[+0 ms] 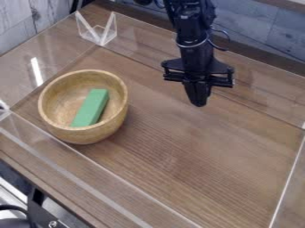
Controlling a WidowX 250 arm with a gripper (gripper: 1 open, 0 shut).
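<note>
My black gripper (198,89) hangs from the top centre over the wooden table, right of a wooden bowl (53,107). Its fingers point down; whether they are open or shut is hard to tell. A green block (91,107) lies inside the bowl at the left.
A clear plastic object (98,28) stands at the back left. The wooden table (191,169) is bare across the middle, front and right. Cables and dark hardware show at the bottom-left corner and beyond the far edge.
</note>
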